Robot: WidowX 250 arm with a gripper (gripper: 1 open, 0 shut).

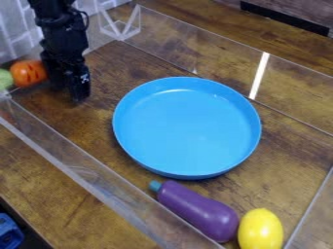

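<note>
My black gripper (70, 77) is low at the upper left, right beside an orange tomato (27, 72) and reaching just right of it; its fingers are dark and hard to make out. A green round item (6, 79) is at the left edge, partly cut off. A large blue plate (186, 127) lies in the middle of the wooden surface.
A purple eggplant (196, 209) and a yellow lemon (260, 230) lie at the lower right. Clear low walls border the work area. Bare wood (97, 117) shows between gripper and plate.
</note>
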